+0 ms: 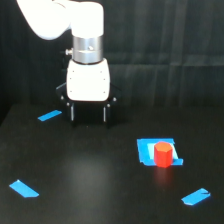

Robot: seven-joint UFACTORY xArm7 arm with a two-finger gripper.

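Note:
A white robot arm with a gripper hangs at the upper left of the camera view, its two dark fingers pointing down and held apart, with nothing visible between them. A red cylindrical object stands at the right, on or at the front edge of a white patch bordered by blue tape. The gripper is apart from it, to its left and higher in the image.
Short blue tape strips lie on the dark table at back left, front left and front right. The middle and front of the table are clear. A dark curtain hangs behind.

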